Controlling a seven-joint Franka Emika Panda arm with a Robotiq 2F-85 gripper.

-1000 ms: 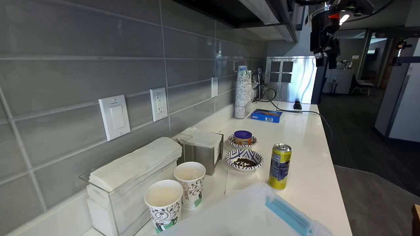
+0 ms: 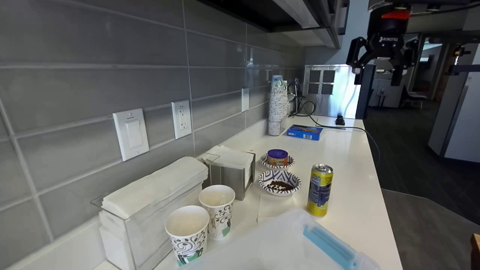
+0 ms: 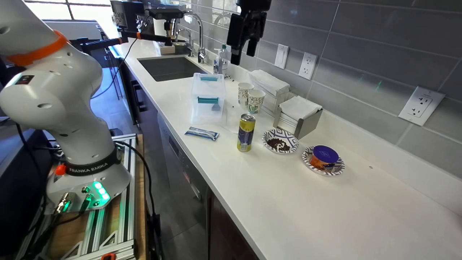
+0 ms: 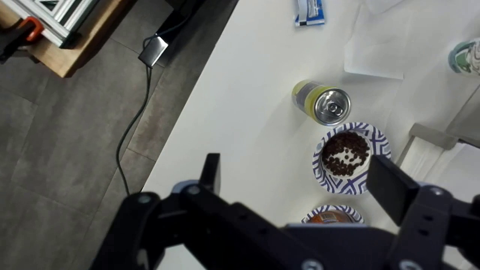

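Note:
High above the counter, my gripper (image 2: 377, 77) hangs open with nothing between its fingers. In exterior view 2 the gripper (image 3: 243, 54) shows against the tiled wall. A yellow and blue can (image 3: 245, 133) stands upright on the counter. Beside it, a patterned paper bowl (image 4: 379, 136) holds dark brown beans (image 4: 344, 150). A second patterned bowl (image 3: 338, 168) carries a tub with a purple lid (image 3: 325, 154); the gripper's body partly hides it in the wrist view. Below the gripper, the wrist view shows bare counter and part of the bean bowl.
Two paper cups (image 3: 256, 99), napkin holders (image 3: 310, 119), a clear lidded box (image 3: 208, 110) and a blue packet (image 3: 202, 133) share the counter. A cabinet (image 2: 310, 18) overhangs the wall side.
In exterior view 1 my gripper has turned, its two fingers now showing spread apart, and sits slightly lower and to the right. The things on the counter have not moved.

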